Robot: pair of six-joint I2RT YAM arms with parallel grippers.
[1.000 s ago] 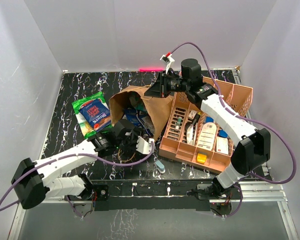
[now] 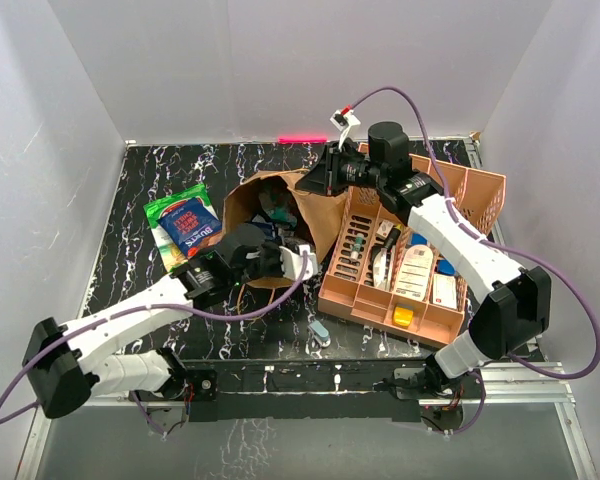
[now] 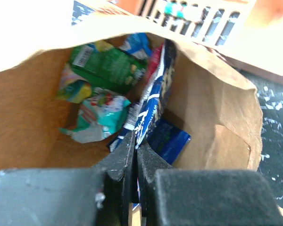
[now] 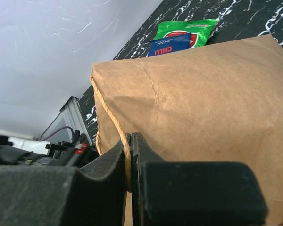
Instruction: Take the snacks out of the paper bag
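Note:
The brown paper bag (image 2: pixel 320 215) stands at the table's middle, its mouth facing the front. In the left wrist view my left gripper is shut on the edge of a blue snack packet (image 3: pixel 156 96), at the bag's mouth. Deeper in the bag lie a green packet (image 3: pixel 104 68), a teal-and-red packet (image 3: pixel 101 117) and another patch of blue wrapper (image 3: pixel 169 140). My right gripper is shut on the bag's twisted paper handle (image 4: pixel 114 117), beside the bag's wall. Outside, a blue packet (image 2: pixel 188 224) overlaps a green one (image 2: pixel 168 205).
An orange compartment organizer (image 2: pixel 380 315) with tools and boxes stands right of the bag. A small grey-blue object (image 2: pixel 320 333) lies near the front edge. Bare dark marbled table (image 2: pixel 130 290) shows at the left.
The left gripper has shifted and now pinches the blue packet's edge, the packet standing on its side. The right gripper, still on the handle, has moved slightly.

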